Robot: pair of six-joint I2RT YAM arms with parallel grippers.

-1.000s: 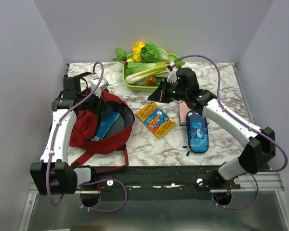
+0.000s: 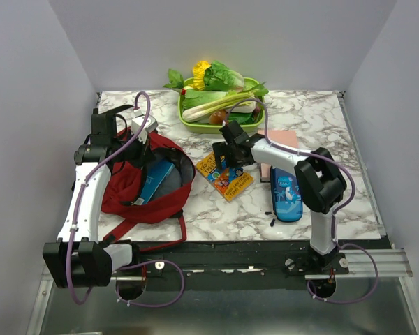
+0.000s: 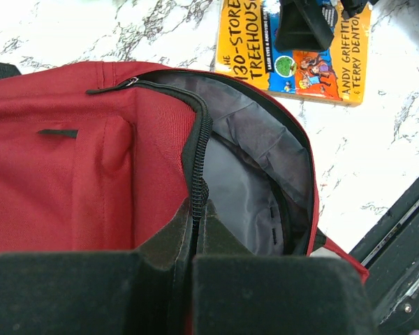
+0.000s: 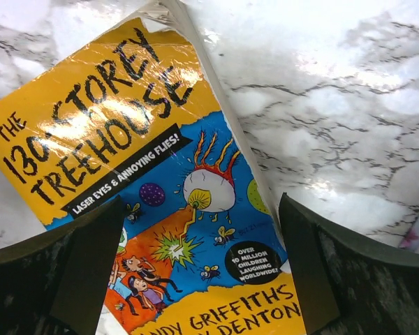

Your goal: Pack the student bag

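Note:
The red backpack [image 2: 160,209] lies open at left with a blue book [image 2: 153,181] inside. My left gripper is shut at the zipper edge of its opening. My right gripper is open, low over the yellow Treehouse book [image 4: 188,293], its fingers on either side near the cover. A blue pencil case [image 2: 287,199] lies at the right, and a pink item [image 2: 283,138] lies behind the right arm.
A green basket [image 2: 202,125] of vegetables stands at the back. Free marble surface [image 2: 230,220] is at the front middle and far right.
My right gripper has come down and leftward onto the Treehouse book, its arm folding inward. The left arm and backpack look unchanged.

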